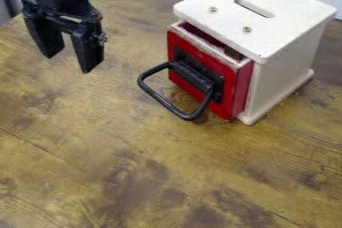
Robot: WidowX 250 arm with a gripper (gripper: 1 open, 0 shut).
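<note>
A white wooden box [281,72] with a slot and screws on top stands at the upper right. Its front is a red drawer, partly pulled out [231,90], with a large black loop handle [160,99] sticking out toward the lower left. My black gripper [70,47] hangs at the upper left, apart from the box and handle, its two fingers open with nothing between them.
The wooden tabletop [107,172] is clear across the lower half and left side. A white wall shows along the top edge behind the table.
</note>
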